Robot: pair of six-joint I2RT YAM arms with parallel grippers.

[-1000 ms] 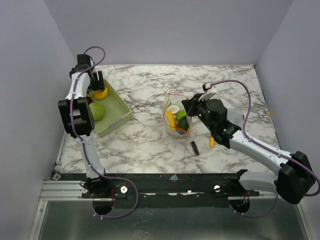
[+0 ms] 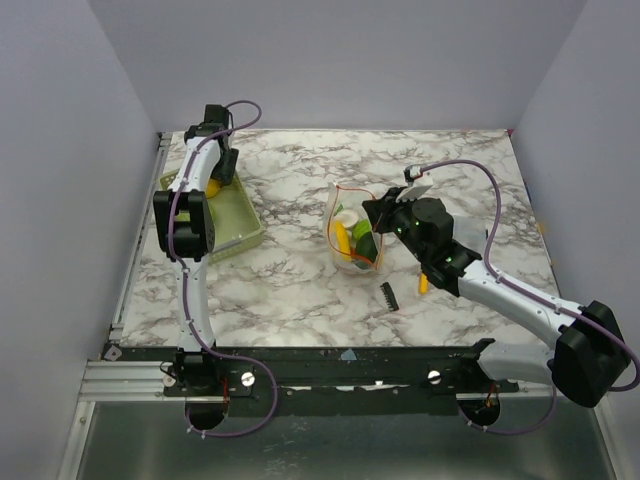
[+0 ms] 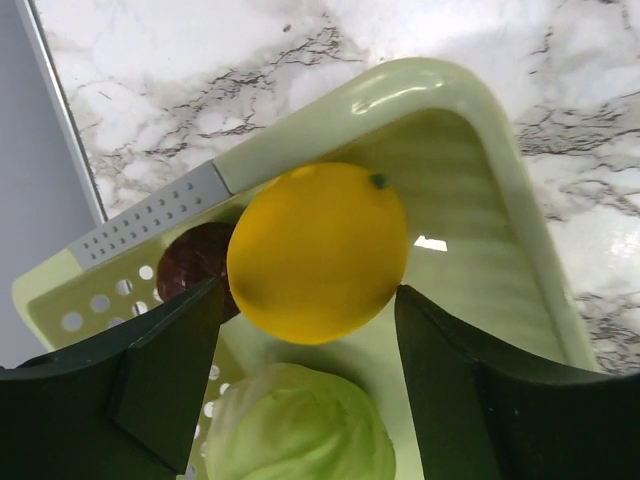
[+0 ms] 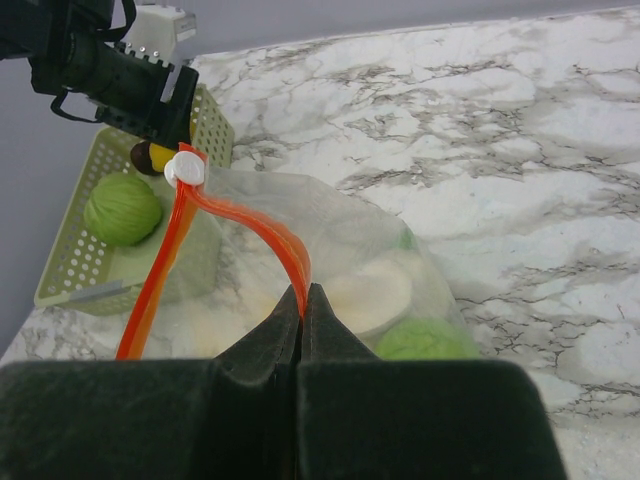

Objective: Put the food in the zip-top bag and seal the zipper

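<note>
My left gripper (image 2: 213,168) is over the back of the green basket (image 2: 236,222), part open around a yellow fruit (image 3: 315,250). Beside it lie a dark red item (image 3: 190,260) and a green cabbage (image 3: 300,430). My right gripper is shut on the orange zipper edge of the clear bag (image 2: 340,210), which stands mid-table with a banana (image 2: 341,237), green items and a pale item inside.
A black comb-like piece (image 2: 389,296) lies in front of the bag, and a yellow item (image 2: 423,283) sits near the right arm. The back middle of the marble table is clear.
My left gripper has moved to the right over the basket, above the yellow fruit. The right arm and the bag have not moved.
</note>
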